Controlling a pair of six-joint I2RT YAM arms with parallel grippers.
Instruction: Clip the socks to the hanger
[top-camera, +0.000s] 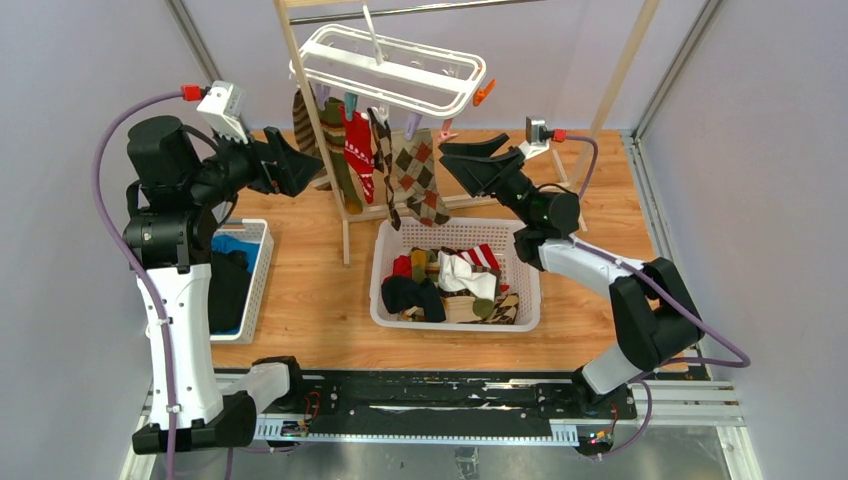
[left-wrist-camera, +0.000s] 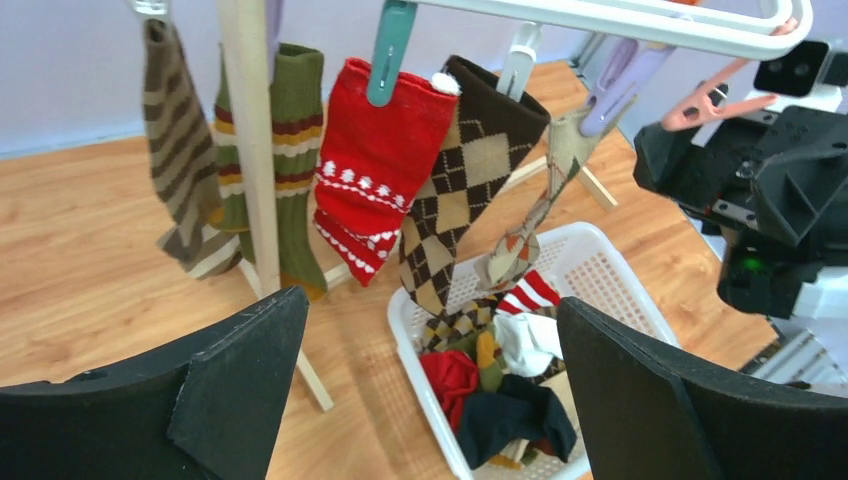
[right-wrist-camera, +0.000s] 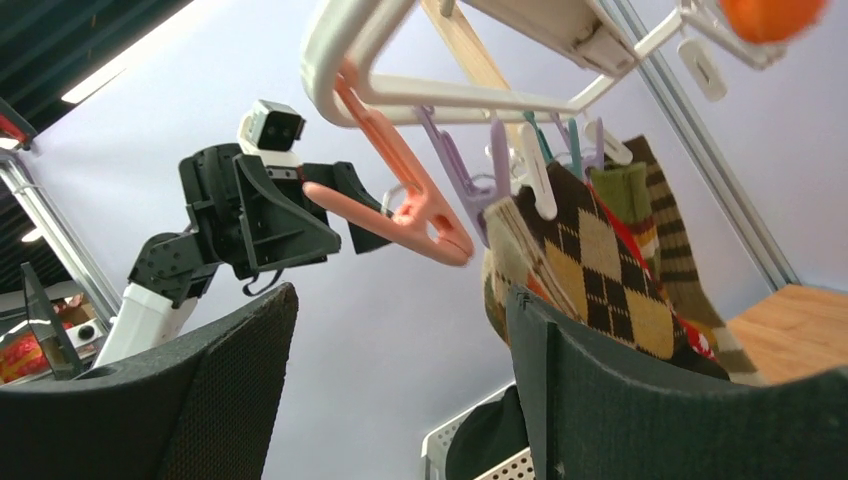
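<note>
The white hanger (top-camera: 390, 70) hangs from the rail, its long side slanting down to the right in the top view. Several socks dangle from its clips, among them a red sock (left-wrist-camera: 375, 165), a brown argyle sock (left-wrist-camera: 470, 170), a green striped sock (left-wrist-camera: 297, 150) and a tan argyle sock (top-camera: 418, 178). An orange-pink clip (right-wrist-camera: 395, 180) at the near right corner carries no sock. My left gripper (top-camera: 300, 168) stands open left of the socks, apart from them. My right gripper (top-camera: 460, 162) is open just right of the tan argyle sock, below that clip, with nothing held.
A white basket (top-camera: 378, 300) of loose socks stands below the hanger. Another basket (top-camera: 262, 290) with dark and blue cloth sits at the left. The wooden rack's post (left-wrist-camera: 250, 150) rises beside the left gripper. Bare wooden floor (top-camera: 310, 310) shows between the baskets.
</note>
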